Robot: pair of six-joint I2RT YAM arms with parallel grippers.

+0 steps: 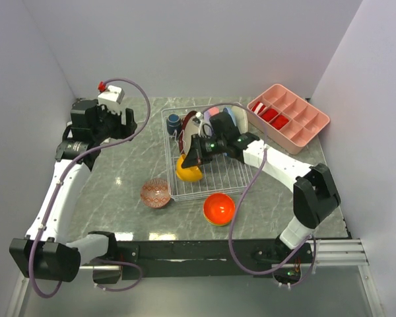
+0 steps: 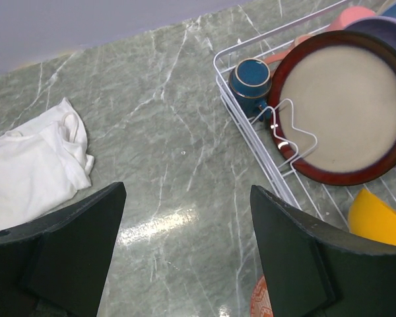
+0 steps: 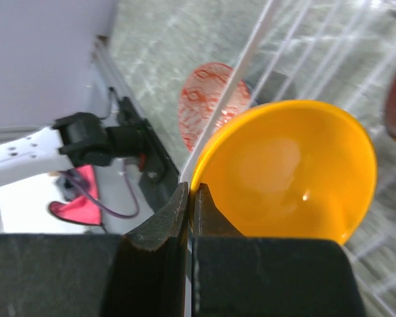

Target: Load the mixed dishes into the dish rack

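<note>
A yellow bowl (image 1: 189,171) (image 3: 294,175) sits tilted in the wire dish rack (image 1: 244,178); my right gripper (image 1: 197,153) is shut at its rim, whether gripping it is unclear. Upright plates, including a dark-rimmed one (image 2: 336,109), and a blue mug (image 1: 173,123) (image 2: 249,83) stand in the rack. An orange bowl (image 1: 218,207) and a patterned bowl (image 1: 155,193) (image 3: 202,99) rest on the counter outside it. My left gripper (image 1: 128,125) hangs part open over the counter left of the rack, nothing between its fingers.
A pink divided caddy (image 1: 297,131) with red items stands right of the rack. A white cloth (image 2: 36,165) lies at the back left. The counter (image 1: 112,185) left of the rack is largely clear.
</note>
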